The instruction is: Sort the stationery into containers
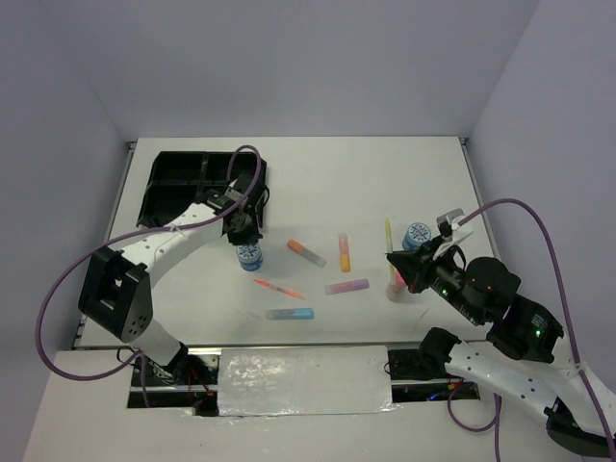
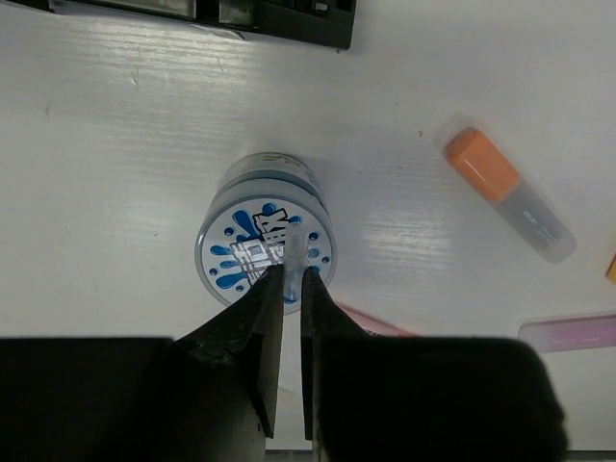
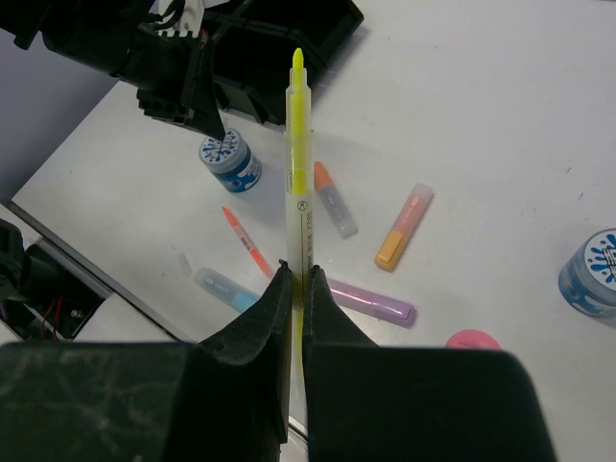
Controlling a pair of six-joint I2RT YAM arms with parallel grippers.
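Observation:
A slim yellow pen (image 3: 299, 173) stands upright in my right gripper, which is shut on it. My left gripper hangs above a blue-lidded jar (image 1: 250, 258); its fingers are shut on a small clear cap-like piece (image 2: 295, 252). On the table lie an orange-and-grey marker (image 1: 307, 253), a pink-and-yellow marker (image 1: 344, 252), a purple marker (image 1: 346, 286), a blue marker (image 1: 290, 314) and a thin orange-red pen (image 1: 279, 288). The black divided container (image 1: 180, 167) stands at the back left, partly hidden by the left arm.
Another blue-lidded jar (image 1: 417, 235) stands near the right arm, with a pink-topped item (image 3: 473, 339) close by. A small clear piece (image 3: 185, 265) lies beside the blue marker. The table's back middle is clear.

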